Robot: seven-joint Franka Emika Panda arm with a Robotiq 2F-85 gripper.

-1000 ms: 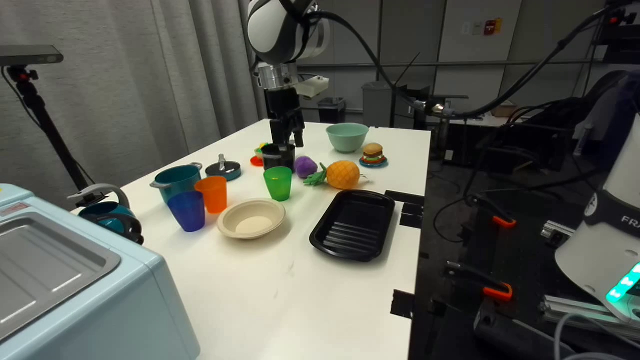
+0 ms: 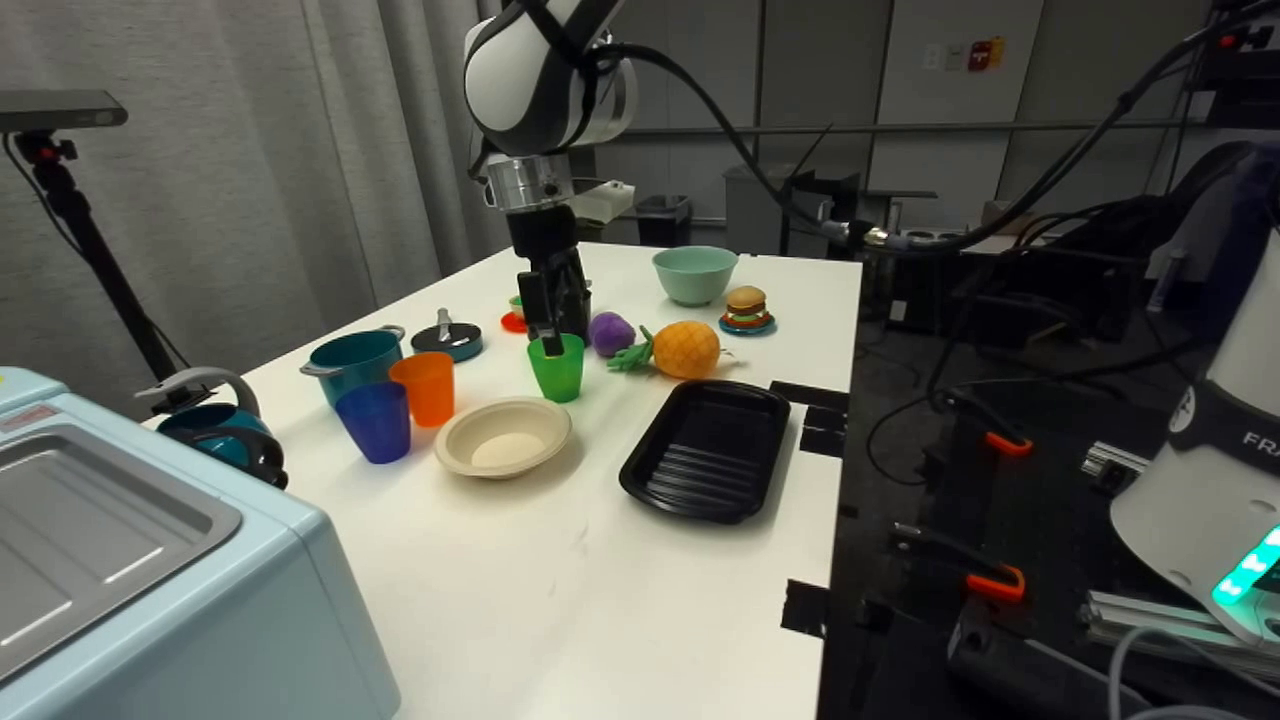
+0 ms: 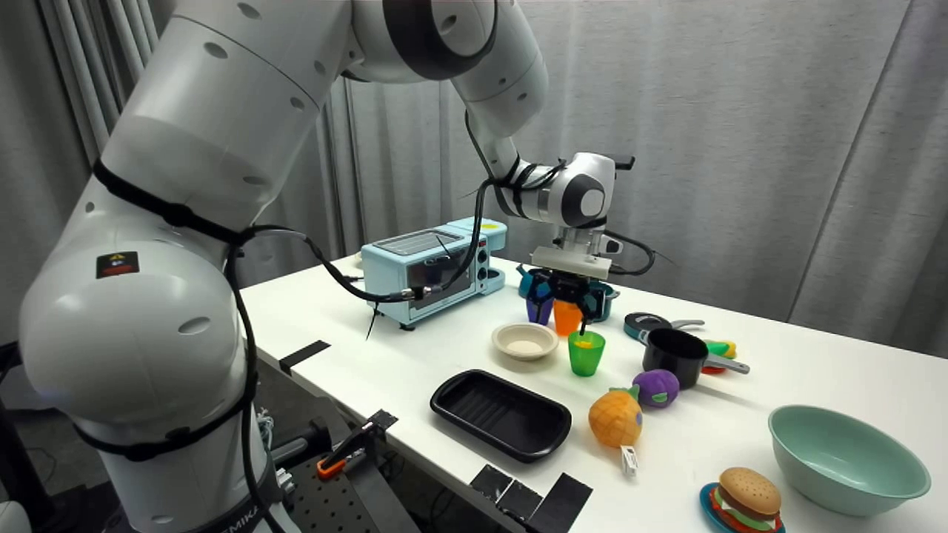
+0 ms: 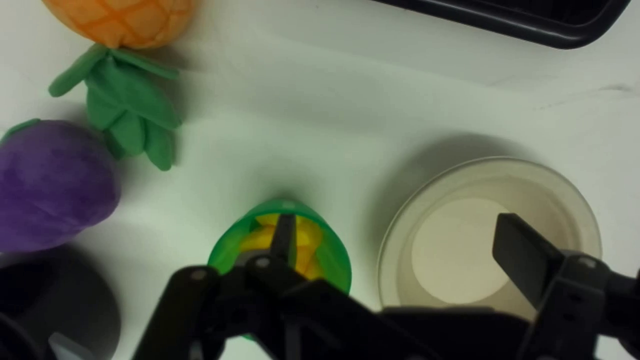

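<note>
My gripper is open, its two fingers wide apart with nothing between them. In the wrist view one finger (image 4: pixel 283 240) overlaps the mouth of the green cup (image 4: pixel 336 255), and the other overlaps the beige bowl (image 4: pixel 459 246). Something yellow (image 4: pixel 308 237) lies inside the cup. From the second exterior view, that fingertip sits at about the rim of the green cup (image 3: pixel 586 357); whether it dips inside, I cannot tell. Both cup and bowl (image 2: pixel 504 438) stand upright on the table.
Close to the cup are a purple toy (image 3: pixel 657 388), a pineapple toy (image 3: pixel 615 417) and a black pot (image 3: pixel 675 355). Blue (image 2: pixel 374 422) and orange (image 2: pixel 425 386) cups stand beyond the bowl. A black tray (image 2: pixel 708 450) lies nearer the edge. White table before the oven (image 2: pixel 288 600) is otherwise clear.
In the first exterior view my gripper has moved left and lower, from over the black pot to the green cup. The objects on the table look unmoved.
</note>
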